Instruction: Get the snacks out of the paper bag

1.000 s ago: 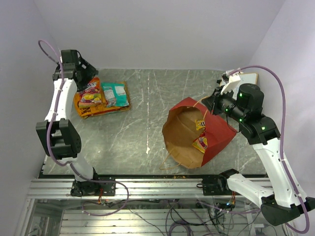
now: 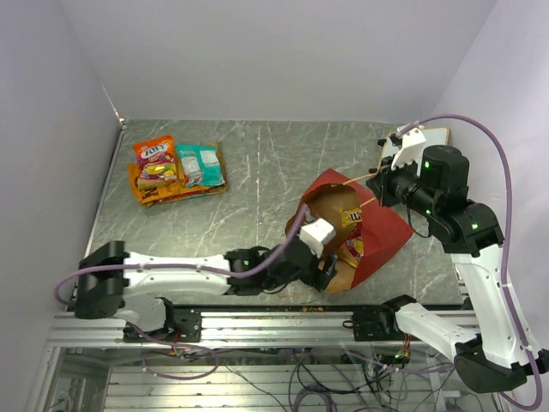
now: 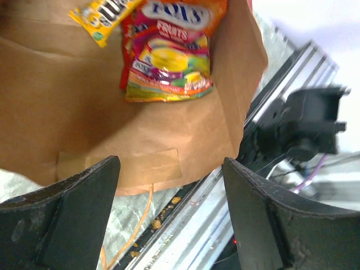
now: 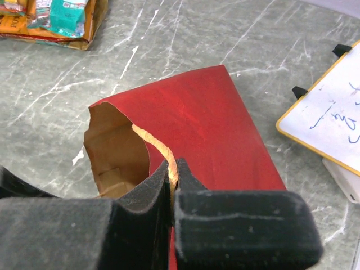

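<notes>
The red paper bag [image 2: 383,242] lies on its side with its brown mouth toward the left. Inside it are a red snack packet [image 3: 171,53] and a smaller yellow packet [image 3: 107,18]. At the bag's mouth, my left gripper [image 2: 328,276] is part open, its fingers [image 3: 73,208] apart with nothing between them. A cord handle hangs below the mouth's edge in the left wrist view. My right gripper is shut on the other cord handle [image 4: 154,140], at the bag's upper side.
Several snack packets [image 2: 156,163] lie in a pile at the far left, including a teal packet [image 2: 200,165]. A whiteboard [image 4: 332,112] is at the back right. Bare marble table [image 2: 257,172] lies between pile and bag.
My left arm has swung from above the snack pile, across the table, to the bag's mouth. The right gripper stays at the handle with hardly any movement.
</notes>
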